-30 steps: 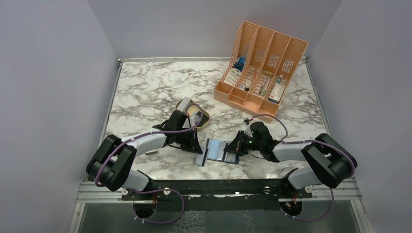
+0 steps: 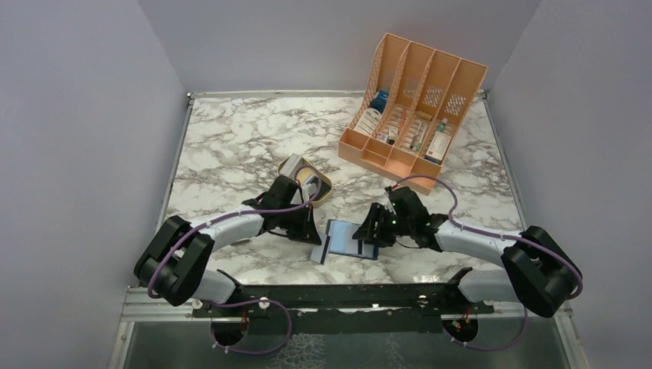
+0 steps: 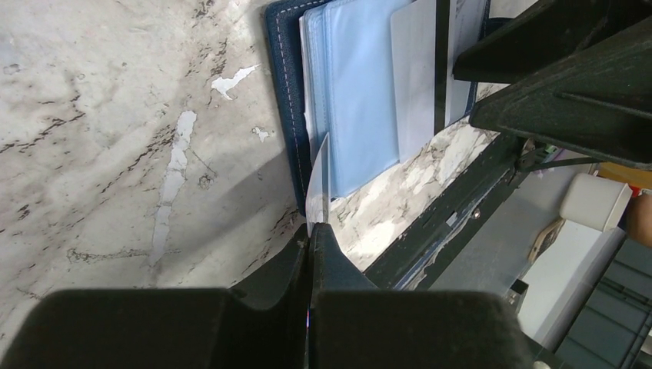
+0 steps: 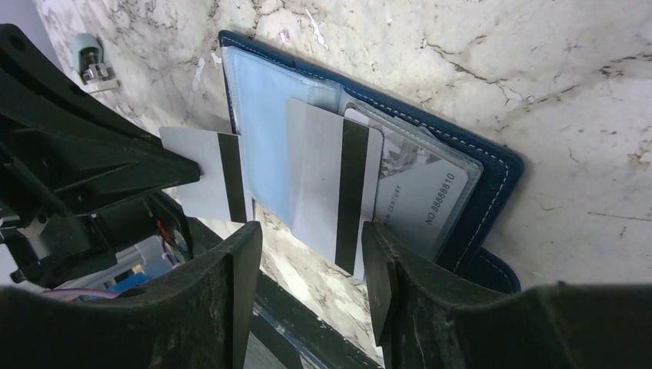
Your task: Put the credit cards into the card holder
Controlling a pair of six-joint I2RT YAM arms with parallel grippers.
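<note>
The blue card holder [image 2: 342,234] lies open on the table, a white card with a black stripe [image 4: 327,177] on its middle and a printed card [image 4: 415,192] in a clear sleeve at one end. My left gripper is shut on a second striped card, held at the holder's other end, edge-on in the left wrist view. My right gripper is open above the holder, its fingertips either side of the middle card's lower part.
An orange organizer [image 2: 396,161] with bottles stands at the back right. A small tan container [image 2: 323,198] with cards sits behind my left gripper. The table's back left is clear.
My right gripper has opened and lifted slightly, its arm shifting to the right over the last second. The left arm is nearly still.
</note>
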